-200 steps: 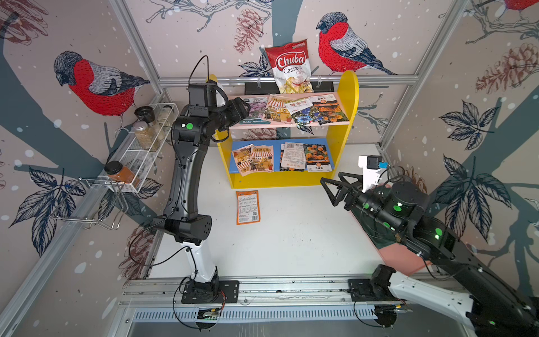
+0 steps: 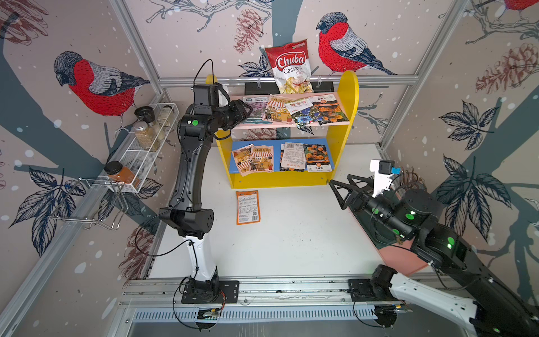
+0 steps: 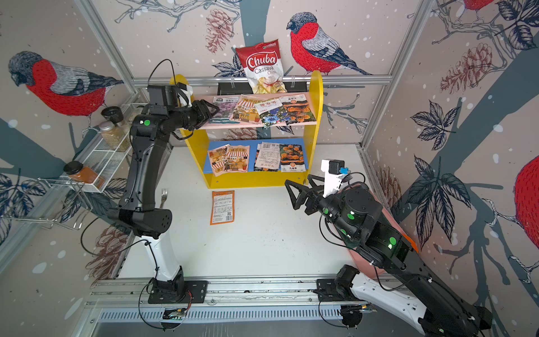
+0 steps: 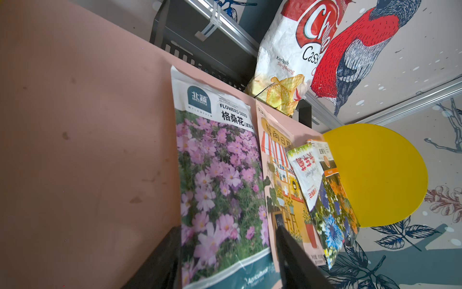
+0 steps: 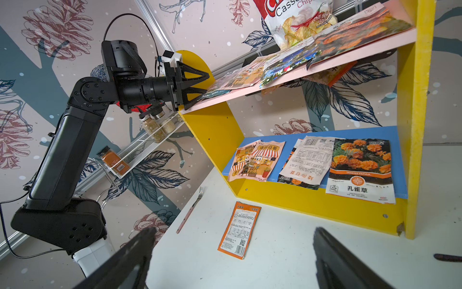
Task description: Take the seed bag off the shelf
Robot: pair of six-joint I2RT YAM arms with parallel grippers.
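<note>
The pink-flower seed bag (image 4: 216, 187) lies at the left of a row of seed bags on the pink upper shelf (image 4: 86, 144). My left gripper is at its near end, fingers part-spread, one either side of the bag's lower part; whether they touch it I cannot tell. Beside it lie a sunflower bag (image 4: 288, 192) and overlapping flower bags (image 2: 324, 109). My right gripper (image 3: 297, 191) stands open and empty in front of the shelf's right side.
More seed bags lie on the blue lower shelf (image 2: 235, 168). An orange-edged bag (image 2: 247, 207) lies on the white table, otherwise clear at the centre. A chips bag (image 2: 288, 65) stands behind; a wire rack (image 2: 140, 157) is at left.
My left arm has shifted slightly right along the upper shelf. My right gripper has moved slightly right and toward the front.
</note>
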